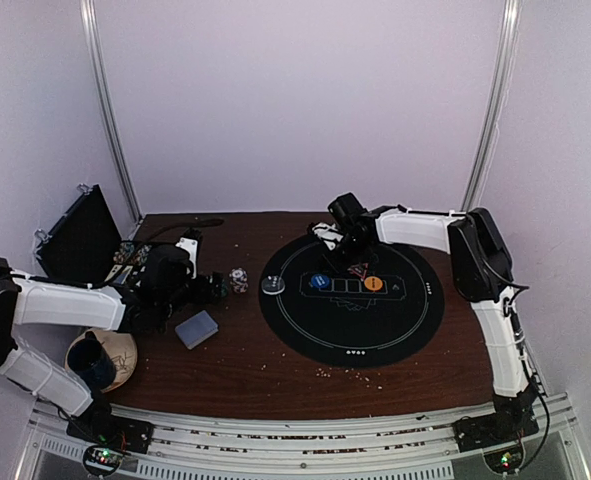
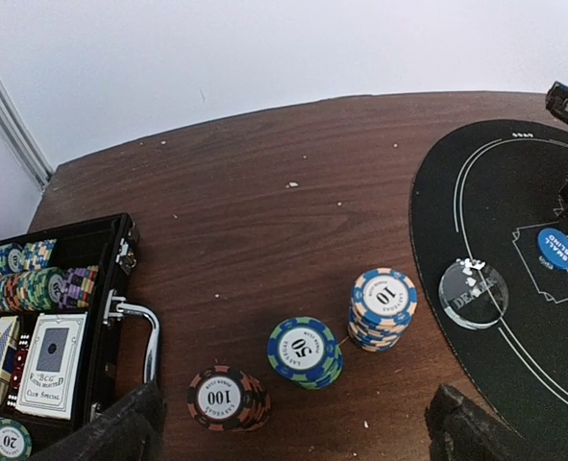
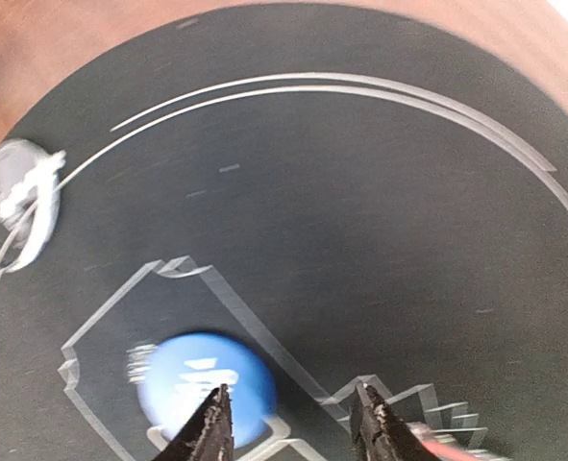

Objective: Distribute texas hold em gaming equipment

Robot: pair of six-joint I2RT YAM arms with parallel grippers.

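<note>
The black poker mat [image 1: 351,330] carries a clear dealer disc [image 2: 473,294], a blue small blind disc [image 3: 202,379], an orange disc [image 1: 373,284] and a partly hidden red piece [image 3: 447,448]. My right gripper is over the mat near the blue disc; I cannot tell whether anything is between its fingers. My left gripper stands open above chip stacks of 100 [image 2: 221,398], 50 [image 2: 304,351] and 10 [image 2: 383,303], left of the mat. An open case [image 1: 80,235] holds chips and card decks.
A clear-blue box [image 1: 196,329] lies on the table's front left. A dark mug [image 1: 92,365] stands on a round board at the left corner. Bare wood lies behind the chip stacks and in front of the mat.
</note>
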